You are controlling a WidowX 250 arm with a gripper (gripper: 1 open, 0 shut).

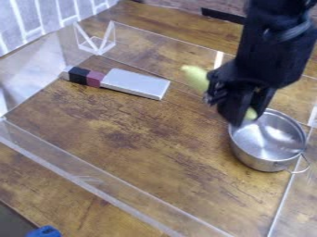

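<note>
My black gripper (233, 102) hangs at the upper right, blurred, shut on a pale yellow-green elongated object (196, 79) that sticks out to its left and below. Beneath and just right of it stands a steel pot (269, 147) on the wooden board. Where exactly the fingertips meet the object is blurred.
A grey slab (133, 83) with a dark and maroon end lies at the upper left, near a clear wire-like stand (95, 42). Clear walls border the board. A blue object (44, 231) is at the bottom-left corner. The board's middle is bare.
</note>
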